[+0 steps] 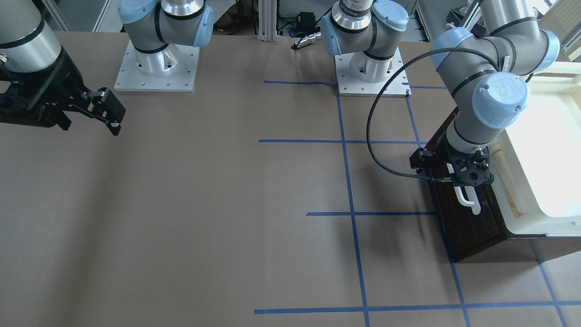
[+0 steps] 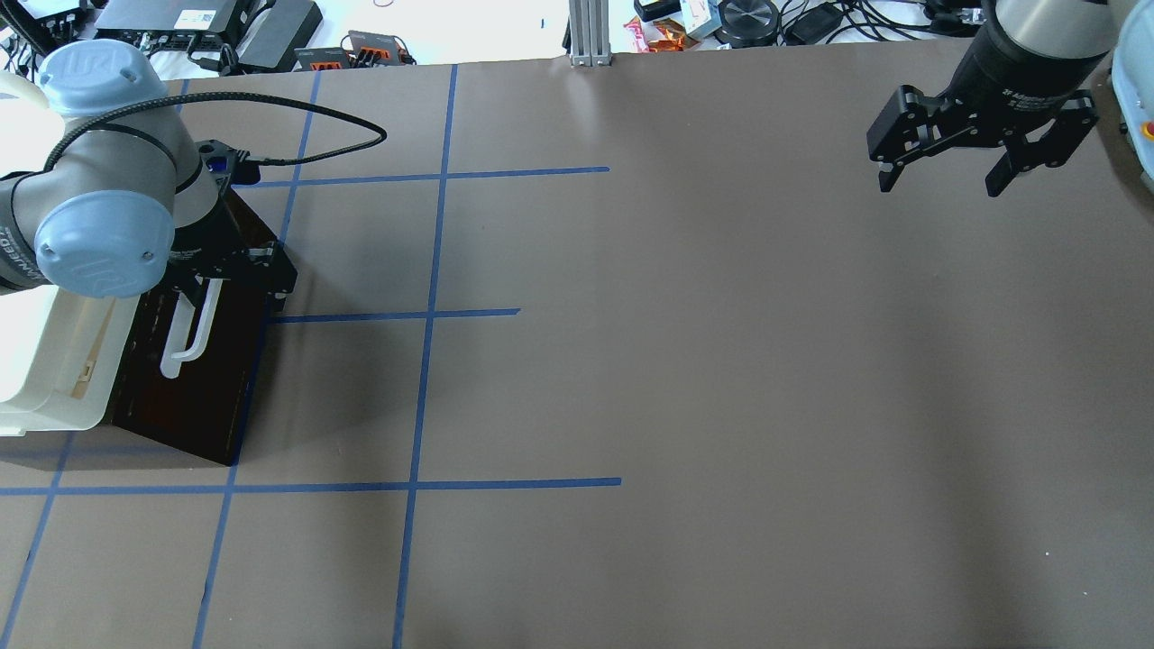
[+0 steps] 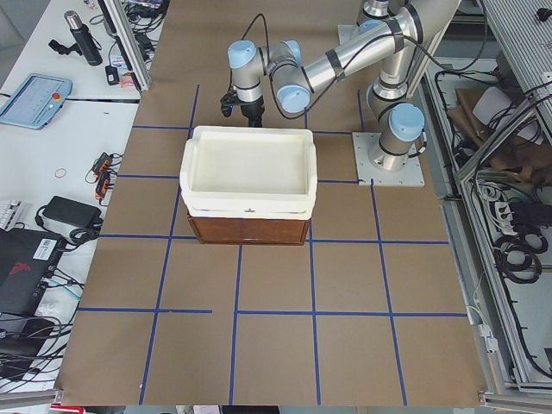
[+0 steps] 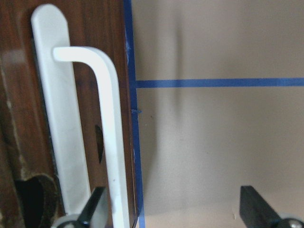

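A dark wooden box (image 1: 474, 229) with a white handle (image 1: 466, 200) on its face carries a white plastic tray (image 3: 247, 172). My gripper (image 1: 450, 169) is over that face, close to the handle's upper part in the front and top views. In the left wrist view the handle (image 4: 114, 142) runs up the left half, with one finger (image 4: 95, 213) beside its lower end and the other (image 4: 256, 209) over bare table to the right; the gripper is open, with the handle's bar, floor and box edge seen between the fingers.
Other robot arms stand around the table (image 1: 218, 218), including a black gripper (image 2: 974, 141) at the top view's upper right. The taped table beside the box is clear.
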